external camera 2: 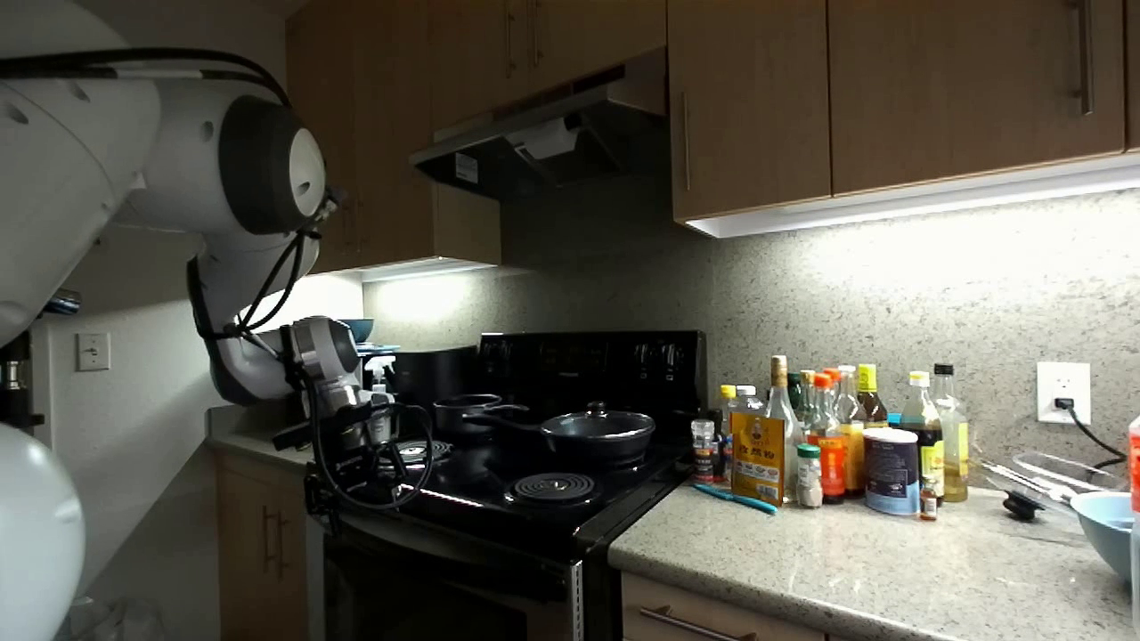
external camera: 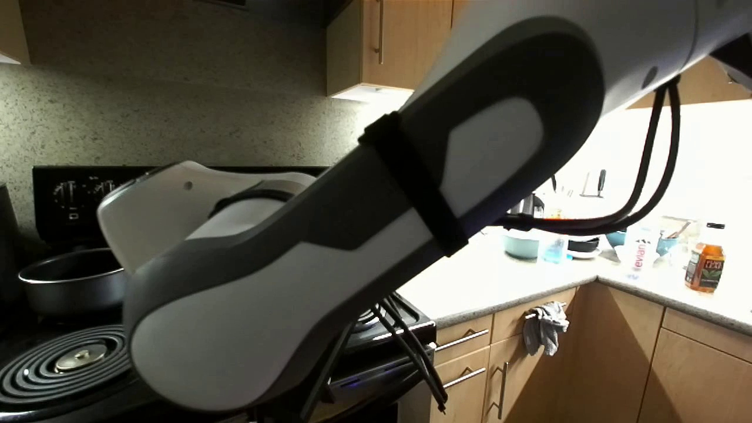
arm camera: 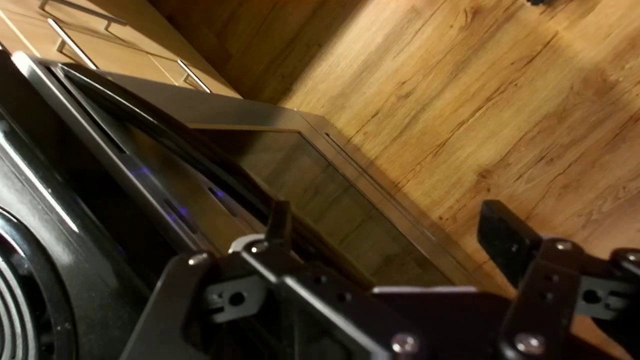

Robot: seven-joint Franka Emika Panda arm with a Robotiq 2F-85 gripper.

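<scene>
In the wrist view my gripper stands open, its two dark fingers wide apart and nothing between them. It looks down past the stove's front, where the oven door handle [arm camera: 162, 135] runs beneath the left finger [arm camera: 279, 225]; whether they touch I cannot tell. The oven door [arm camera: 336, 198] appears closed, with wood floor beyond. From the second exterior view, the gripper hangs at the stove's front left edge, above the oven door [external camera 2: 449, 582]. The arm hides the gripper in the first exterior view.
A lidded pan [external camera 2: 598, 436] and a pot [external camera 2: 465, 415] sit on the cooktop's rear burners. Bottles crowd the counter [external camera 2: 684, 534] right of the stove. A grey cloth [external camera: 544, 328] hangs on a drawer handle. Open floor [arm camera: 510, 120] lies before the oven.
</scene>
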